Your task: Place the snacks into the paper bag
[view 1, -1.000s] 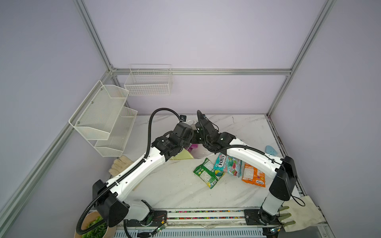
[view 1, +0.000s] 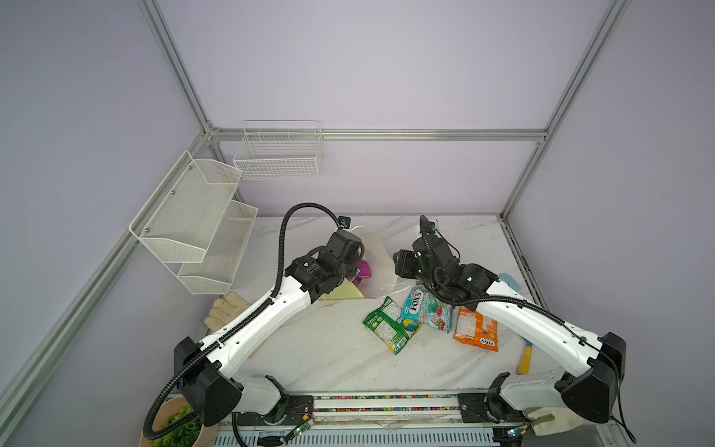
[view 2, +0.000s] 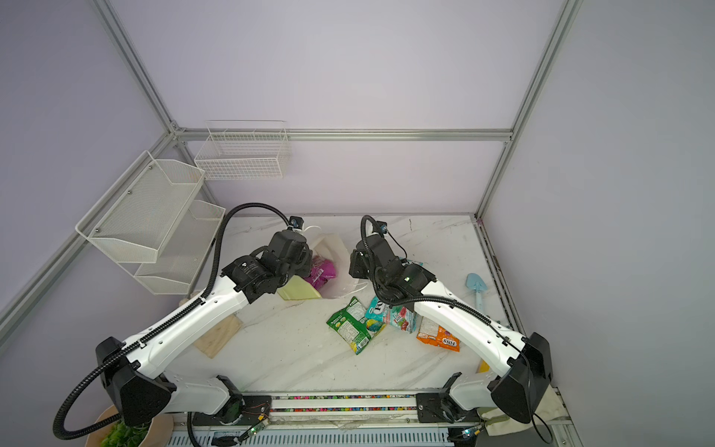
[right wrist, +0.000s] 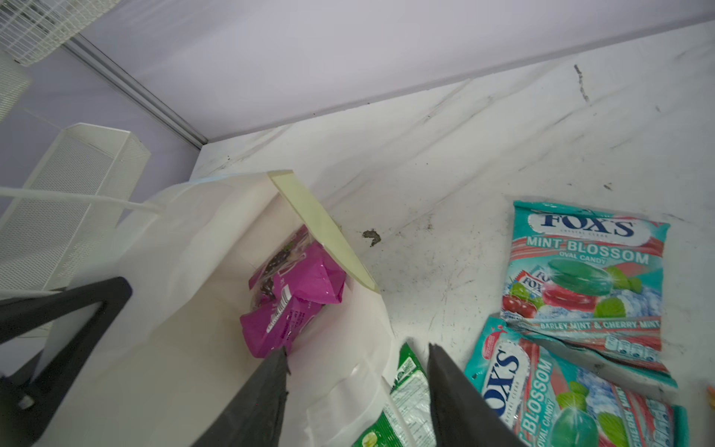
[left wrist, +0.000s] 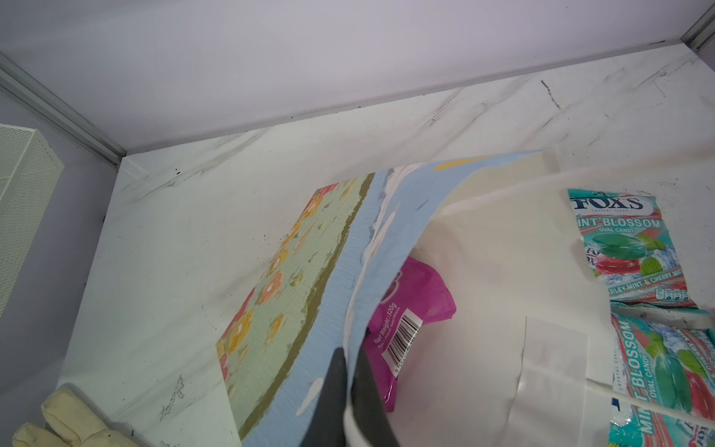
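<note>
The paper bag (left wrist: 551, 283) stands open near the centre, with a purple snack pack (left wrist: 413, 294) (right wrist: 298, 290) inside. My left gripper is shut on the bag's rim, at its printed side. My right gripper is open beside the bag, over its right part, nothing held. To the bag's right lie two turquoise Fox's candy packs (right wrist: 584, 268), a green pack (view 1: 391, 324) and an orange pack (view 1: 476, 331).
White wire shelves (view 1: 186, 208) hang on the left wall, a wire basket (view 1: 275, 156) at the back. A glove (view 1: 227, 313) lies at left, a blue tool (view 2: 476, 283) at right. The front counter is clear.
My right arm has swung from inside the bag area out to the right. The left arm has stayed in place.
</note>
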